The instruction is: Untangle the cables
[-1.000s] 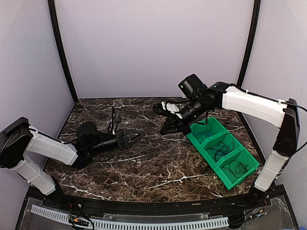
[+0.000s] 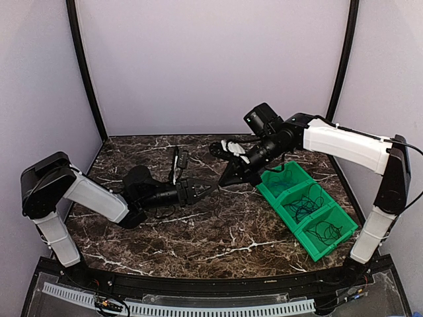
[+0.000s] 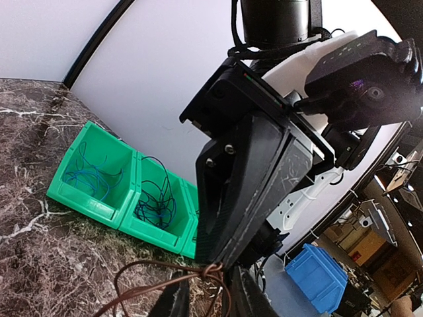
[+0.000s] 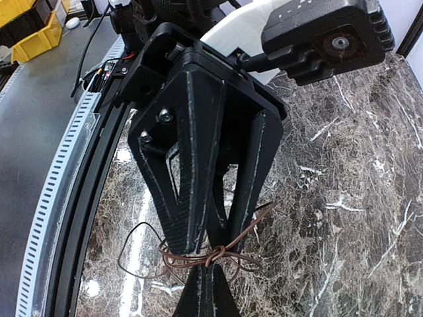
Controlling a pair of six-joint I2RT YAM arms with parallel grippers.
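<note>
A brown cable [image 4: 218, 254] is bunched in loops with a knot in the middle. In the right wrist view, the closed fingertips of my right gripper meet at this knot, pinching the cable. My left gripper faces it from close by, its fingers parted, with cable loops passing at its tips. Whether any strand lies between the left fingers is hard to tell. From above, the left gripper [image 2: 209, 189] and right gripper [image 2: 223, 184] nearly meet over the table; the cable is too thin to make out there.
A green three-compartment bin [image 2: 307, 210] stands at the right of the marble table [image 2: 198, 241]. Dark and blue cables [image 3: 156, 205] lie in its compartments. The front middle of the table is clear.
My left arm has moved right, bringing its gripper up close to the right gripper. The right arm has shifted only slightly. The bin is unchanged.
</note>
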